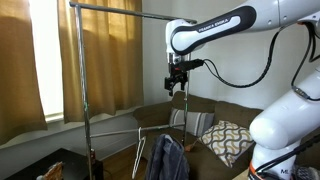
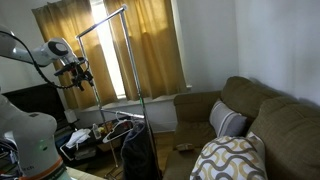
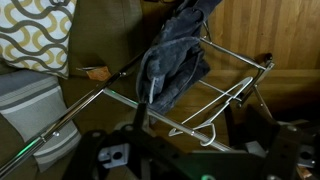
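Note:
High above the floor, beside the metal clothes rack (image 1: 82,70), my gripper (image 1: 177,87) is open and holds nothing. From the wrist view, it looks down past the rack's bars at a dark garment (image 3: 172,62) and a white hanger (image 3: 210,120). The garment hangs low at the rack in exterior view 1, where the white hanger (image 1: 140,150) shows to its left. Exterior view 2 has the dark garment (image 2: 138,158) beside the white hanger. A clear gap separates my gripper from both garment and hanger.
A brown sofa (image 2: 205,115) with a patterned pillow (image 2: 228,160) and a striped pillow (image 2: 228,122) stands beside the rack. Yellow curtains (image 1: 105,60) cover the window side. The rack's upright poles and top bar run close to my arm.

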